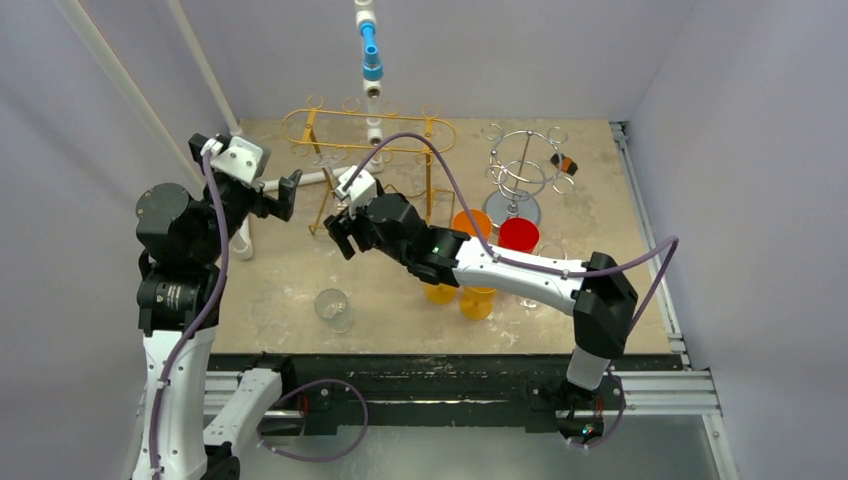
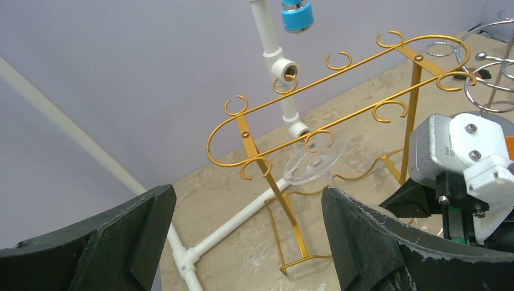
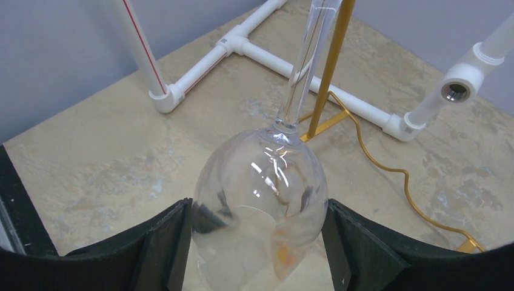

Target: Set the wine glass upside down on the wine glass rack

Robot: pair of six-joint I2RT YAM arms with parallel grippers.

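In the right wrist view, the clear wine glass (image 3: 260, 182) is upside down, its bowl between the fingers of my right gripper, which is shut on it. Its stem (image 3: 309, 66) points up beside a gold leg. The glass's round foot (image 2: 315, 160) shows in the left wrist view, with the front rail of the gold wine glass rack (image 2: 357, 114) crossing before it; whether it sits below the rail's open hooks I cannot tell. My left gripper stands open and empty, facing the rack's left end.
Orange cups (image 1: 440, 293) and a red cup (image 1: 518, 234) stand under and beside the right arm. Another clear glass (image 1: 333, 310) is at the front left. A silver wire rack (image 1: 525, 165) stands at the back right. White pipes (image 1: 375, 100) rise behind the gold rack.
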